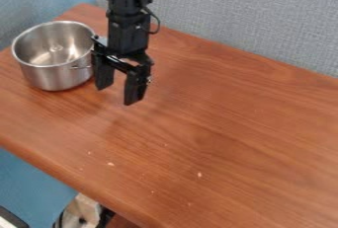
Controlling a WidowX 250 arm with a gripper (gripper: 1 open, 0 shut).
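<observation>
My black gripper (121, 86) hangs over the wooden table at the upper left, its two fingers spread apart and nothing between them. Just left of it stands a steel pot (49, 64) with a wire handle at its side, close to the gripper's left finger; whether they touch is unclear.
The wooden table (224, 143) is clear across the middle and right, apart from a few small specks. Textured grey wall panels (251, 20) border it behind. Beyond the front-left edge is a blue area with some equipment low in the corner.
</observation>
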